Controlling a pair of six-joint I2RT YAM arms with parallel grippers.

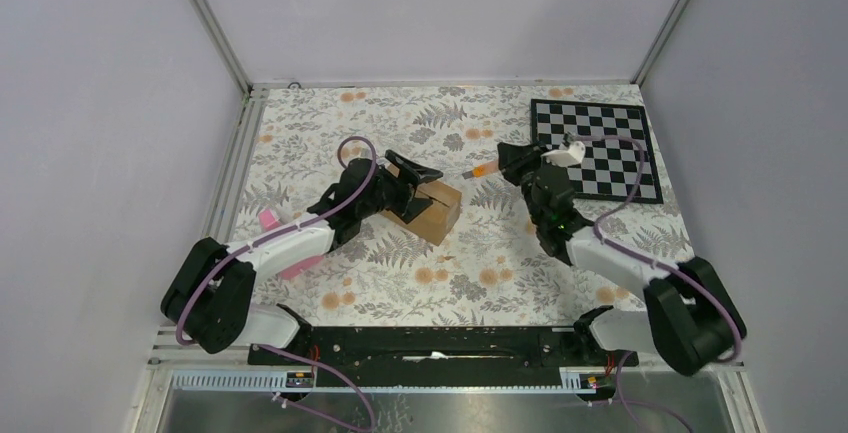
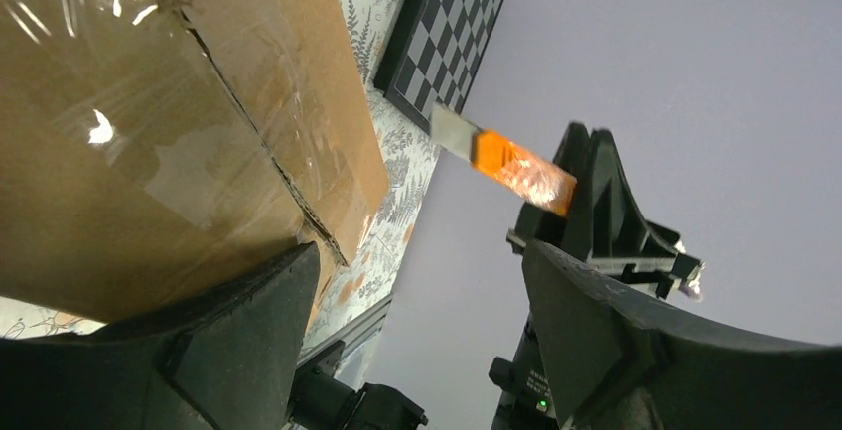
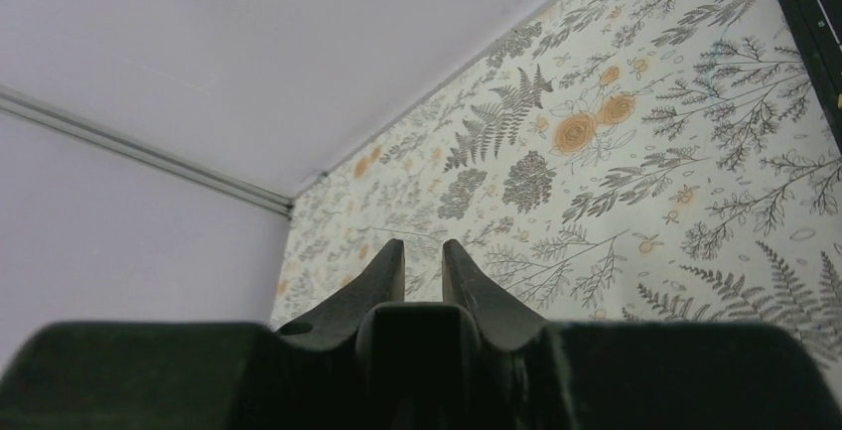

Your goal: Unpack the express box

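Note:
The brown cardboard box [image 1: 440,217] rests left of the table's middle, partly covered by my left gripper [image 1: 431,192]. In the left wrist view the box [image 2: 89,182] has shiny clear tape over its top and a dark slit along the seam between its flaps. The left gripper's fingers [image 2: 223,351] stand wide apart, one beside the box's edge, with nothing visibly clamped between them. My right gripper [image 1: 507,164] is shut on an orange utility knife [image 1: 487,168], its blade pointing left, clear of the box. The right wrist view does not show the knife.
A black-and-white checkered board [image 1: 598,149] lies at the back right. Pink pieces [image 1: 268,219] sit left of the box, partly under the left arm. The patterned table [image 1: 400,113] is bare behind the box and in front of it.

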